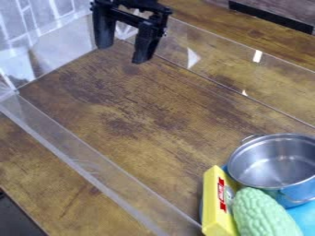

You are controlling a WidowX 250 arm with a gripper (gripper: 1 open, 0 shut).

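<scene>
A black gripper [125, 41] hangs at the top of the camera view, over the back of the wooden table [135, 120], with its two dark fingers pointing down and set apart. It stands open, and nothing shows between the fingers. Clear plastic walls run along the left and back of the work area.
At the lower right are a metal pot [274, 166], a yellow box [215, 203] with a red label, and a green bumpy object [261, 217] on something blue. The middle of the table is bare.
</scene>
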